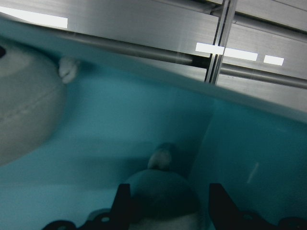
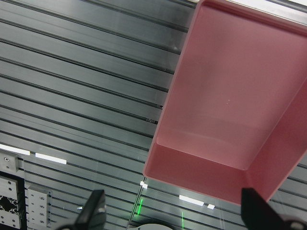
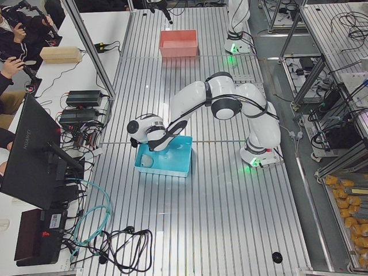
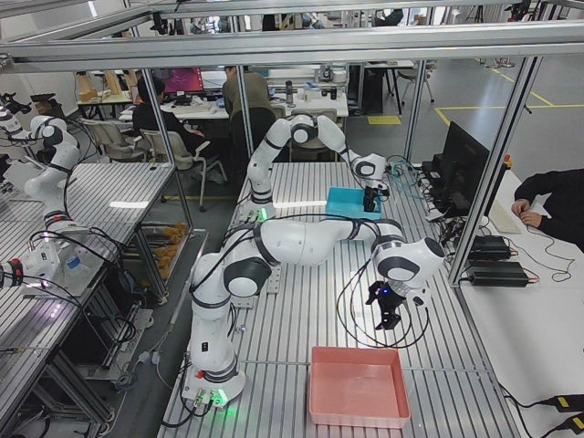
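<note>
A blue bin (image 3: 175, 167) holds plush toys. A pale round plush (image 3: 147, 161) sits at its left; in the left wrist view a grey plush (image 1: 26, 105) lies at upper left. My left gripper is down inside the bin, fingers either side of a second round plush (image 1: 163, 191); whether it grips it I cannot tell. My right gripper hangs above the table near an empty pink bin (image 2: 225, 96), fingers apart with nothing between them.
Black cables (image 3: 123, 253) lie at the table's near left. A monitor (image 3: 31, 149) and power boxes stand left of the table. The table between the bins is largely bare.
</note>
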